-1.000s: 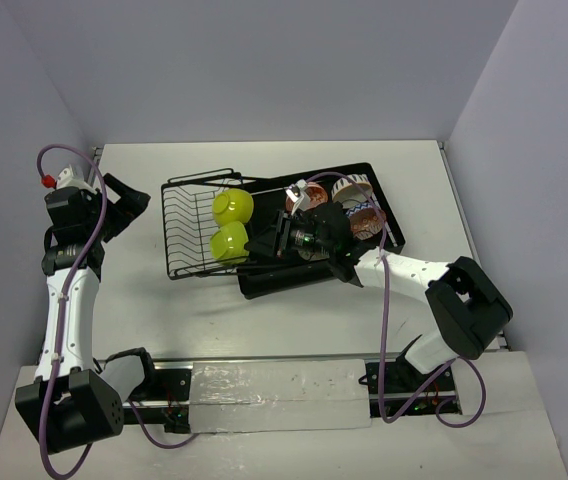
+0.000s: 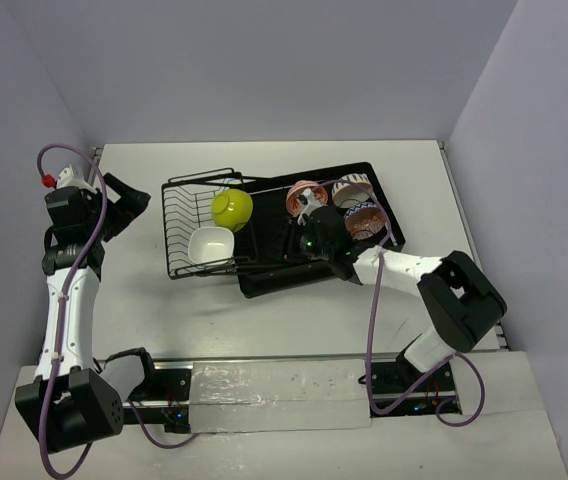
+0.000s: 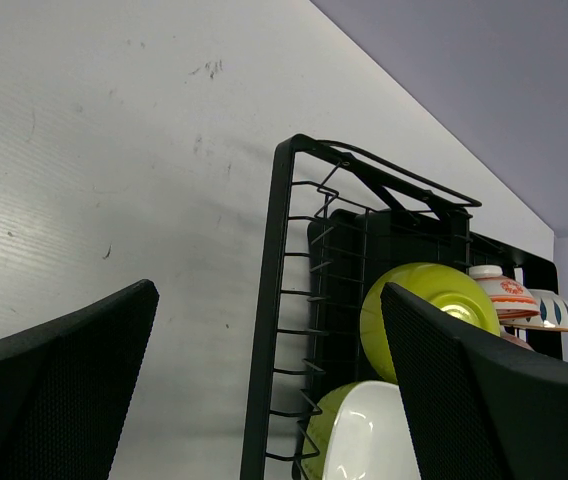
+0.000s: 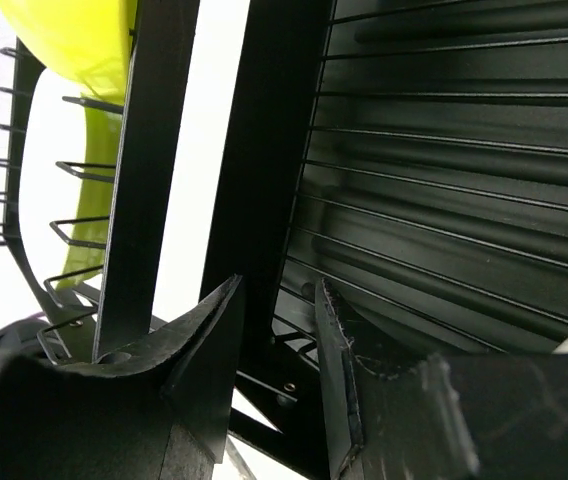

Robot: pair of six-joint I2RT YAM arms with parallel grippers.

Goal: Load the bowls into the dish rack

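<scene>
The black dish rack holds two bowls in its left section: a green bowl toward the back and a bowl with white interior and green outside in front. Several patterned bowls, including an orange one and a striped one, lie in the black tray on the right. My right gripper is over the tray beside the rack divider, fingers part open, nothing visible between its fingers. My left gripper stands open left of the rack, empty.
The white table is clear in front of the rack and at both sides. Grey walls enclose the area at the back, left and right.
The front green bowl has tipped over leftward, now showing its white interior. My right gripper has moved rightward, away from it. The left arm is unchanged.
</scene>
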